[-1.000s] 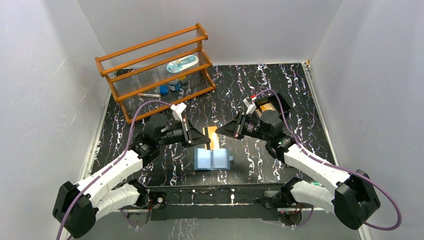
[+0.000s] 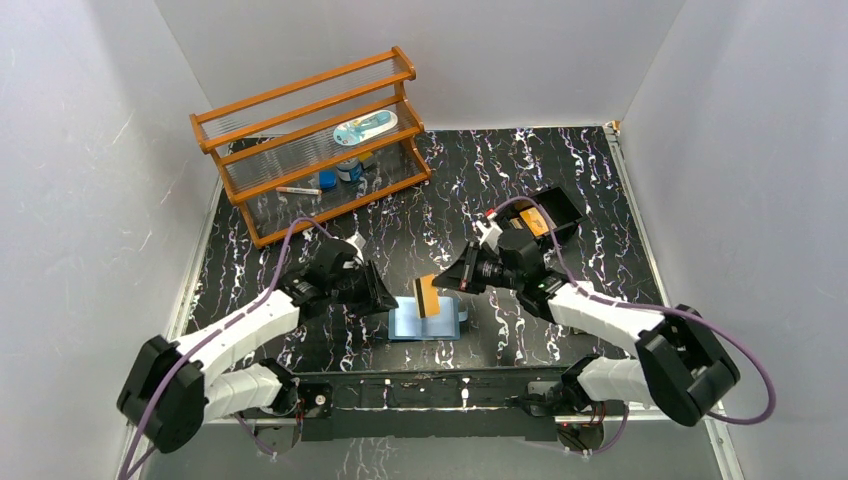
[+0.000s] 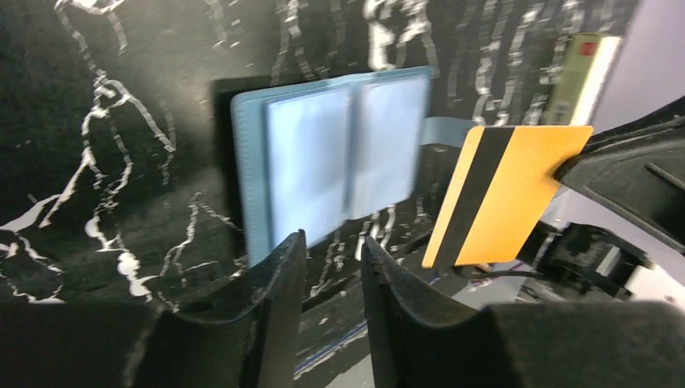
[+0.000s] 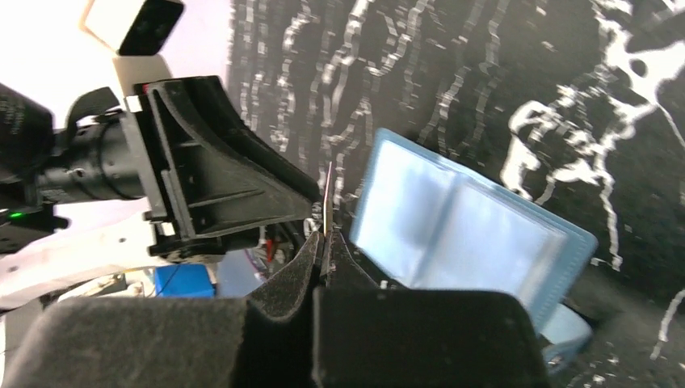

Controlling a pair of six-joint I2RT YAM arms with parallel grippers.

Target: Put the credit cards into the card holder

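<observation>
My right gripper (image 2: pixel 440 283) is shut on a yellow card with a black stripe, held above the blue card holder (image 2: pixel 410 325); in the right wrist view the card shows edge-on above the fingertips (image 4: pixel 327 242). The holder lies open on the table, showing two pale sleeves in the left wrist view. My left gripper stands left of the card, a gap between its fingers and nothing in it.
A black box (image 2: pixel 560 205) with yellow items sits at the back right, partly behind my right arm. A wooden rack (image 2: pixel 300 80) with small items stands at the back left. The dark table has free room between them.
My left gripper has drawn back to the left and toward the front, away from the card. My right gripper has moved down with the card, now over the holder.
</observation>
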